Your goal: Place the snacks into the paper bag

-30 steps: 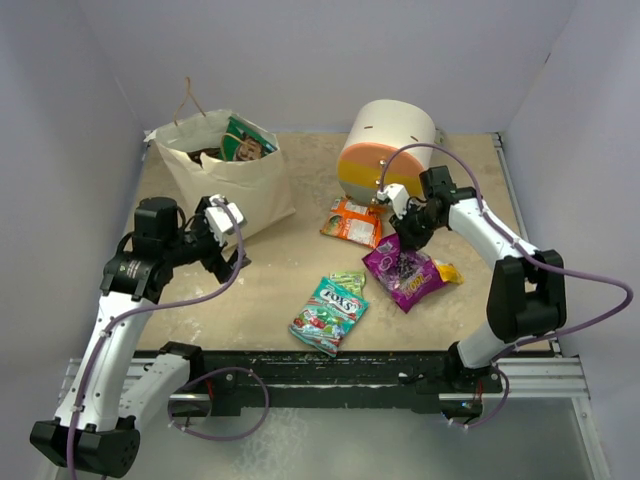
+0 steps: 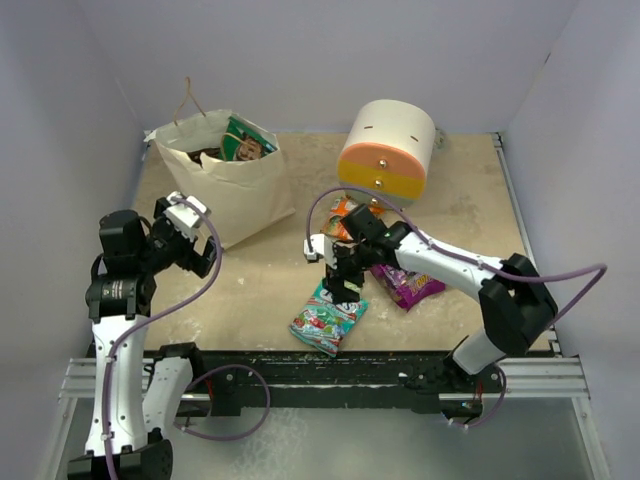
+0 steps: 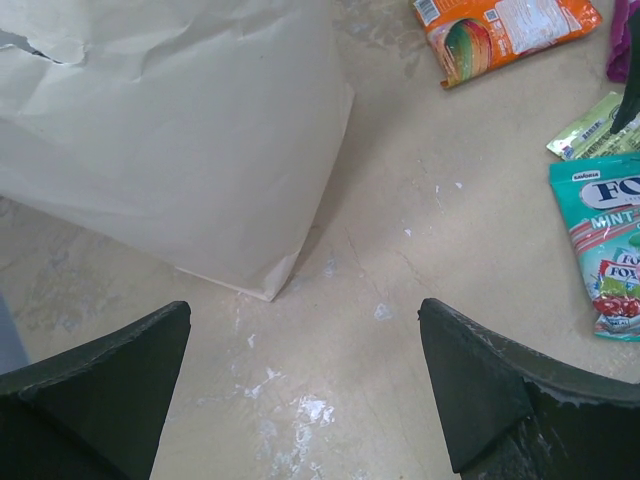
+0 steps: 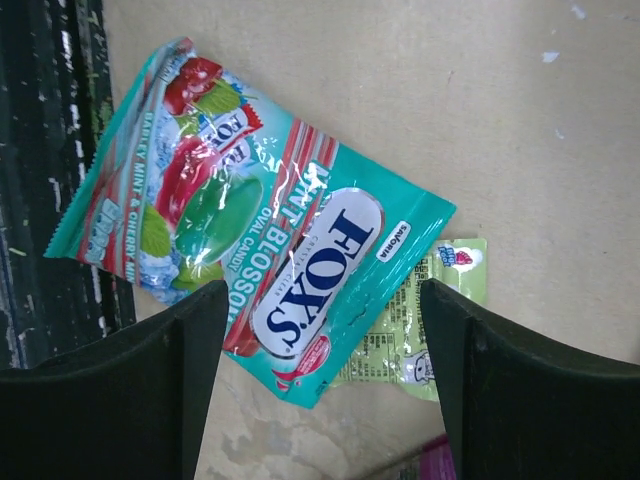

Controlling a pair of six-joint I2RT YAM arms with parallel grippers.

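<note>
The paper bag (image 2: 225, 195) stands at the back left with packs inside. My left gripper (image 2: 200, 250) is open and empty beside its front, seen with bare table between fingers in the left wrist view. My right gripper (image 2: 338, 280) hangs open above the teal Fox's candy bag (image 4: 260, 230), which lies at the front of the table on a small pale green packet (image 4: 405, 340). An orange packet (image 3: 505, 35) and a purple bag (image 2: 410, 287) lie behind and to the right; the yellow packet is hidden under my right arm.
A rounded white cabinet (image 2: 385, 140) with orange and yellow front stands at the back. Walls close in on both sides. The table (image 2: 240, 300) is clear at front left; a dark rail (image 2: 300, 375) runs along its front edge.
My right arm has swung left and toward the front, from over the purple bag to above the teal bag. My left arm has shifted slightly left. The snacks lie where they were.
</note>
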